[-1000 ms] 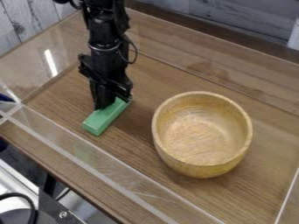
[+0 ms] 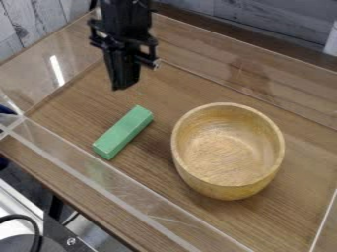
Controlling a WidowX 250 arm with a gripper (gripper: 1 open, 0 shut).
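Note:
A small green block (image 2: 124, 132) lies at an angle on the wooden table, left of a large round wooden bowl (image 2: 227, 148). The black gripper (image 2: 124, 56) is raised near the top of the view, behind the green block and apart from it. Its fingertips are small and blurred, so whether it is open or shut cannot be told.
The wooden table (image 2: 290, 69) is mostly clear at the right and behind the bowl. A pale edge runs along the lower left, with a black cable in the bottom left corner.
The gripper has moved up and back, away from the green block, which it was at before. The block now lies uncovered in about the same place.

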